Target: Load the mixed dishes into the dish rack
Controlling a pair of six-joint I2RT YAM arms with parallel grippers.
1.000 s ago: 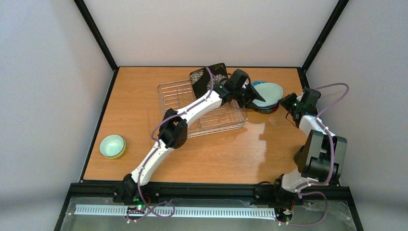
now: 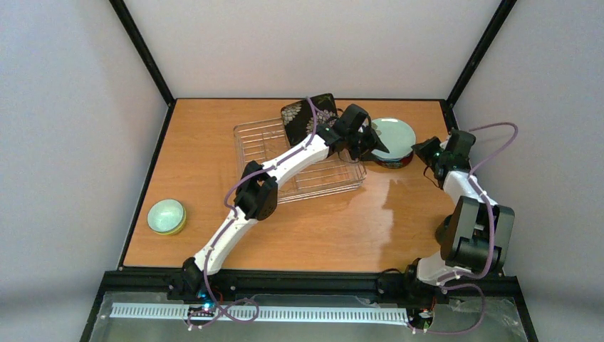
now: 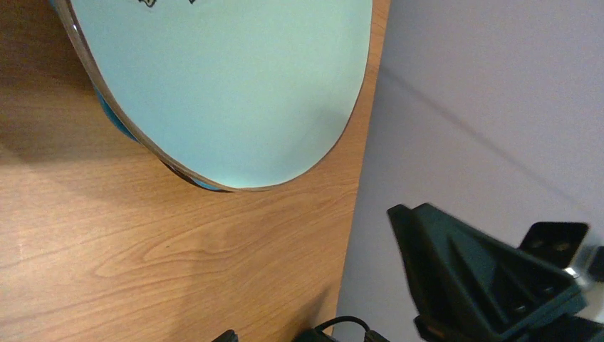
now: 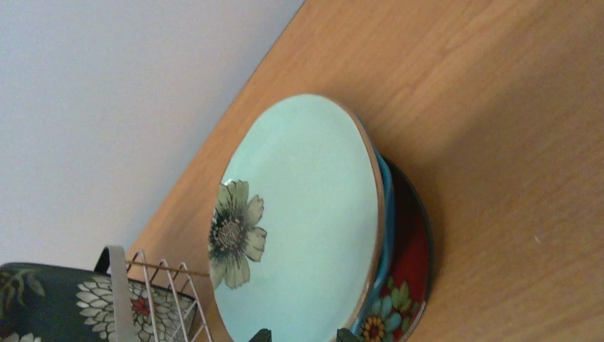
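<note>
A pale green plate (image 2: 394,137) with a flower lies on a stack, over a blue-edged dish (image 4: 385,235) and a red flowered dish (image 4: 411,256). My left gripper (image 2: 384,150) stands open at the stack's left side. Its two tips are apart at the bottom of the left wrist view, with no dish between them. My right gripper (image 2: 419,149) is at the stack's right side. In the right wrist view its fingertips (image 4: 262,335) are apart near the plate's lower edge; contact is unclear. The wire dish rack (image 2: 313,187) holds a dark floral square dish (image 2: 299,122), leaning upright.
A pale bowl (image 2: 166,214) on a yellow one sits at the far left. The left arm (image 2: 298,160) reaches across the rack. Bare table lies in front of the rack and stack.
The pale plate has shifted slightly left on the stack, covering blue that showed at its upper left. The left arm has lowered its gripper slightly.
</note>
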